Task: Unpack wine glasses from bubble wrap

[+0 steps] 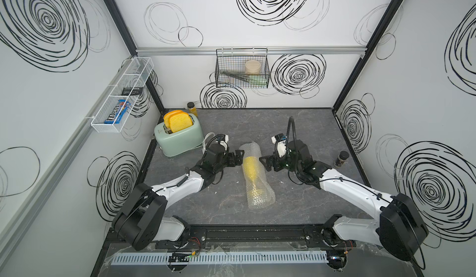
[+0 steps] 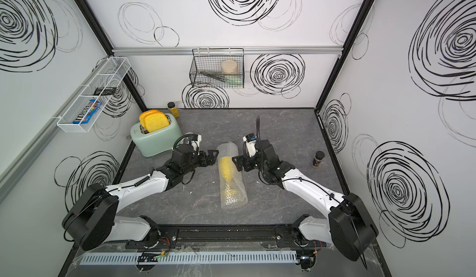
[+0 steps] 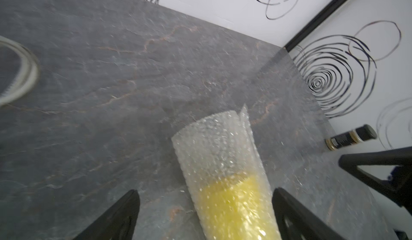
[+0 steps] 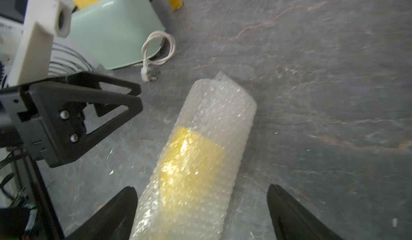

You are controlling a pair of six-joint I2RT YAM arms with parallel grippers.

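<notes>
A bubble-wrap bundle [image 1: 253,178] with something yellow showing through it lies lengthwise at the middle of the dark table [image 1: 297,123]. My left gripper [image 1: 239,157] hovers at the upper left side of the bundle, its fingers apart, with the wrap visible beyond and between them in the left wrist view. My right gripper [image 2: 237,163] is at the bundle's right side, open, the wrapped bundle [image 4: 188,162] lying in view between its fingertips. Neither gripper visibly holds anything.
A mint toaster [image 1: 178,138] with yellow sponge-like slices and a white cord stands back left, a yellow-bodied jar [image 1: 193,110] behind it. A dark jar [image 1: 342,158] stands at the right edge. Wire baskets hang on the walls. The back right is clear.
</notes>
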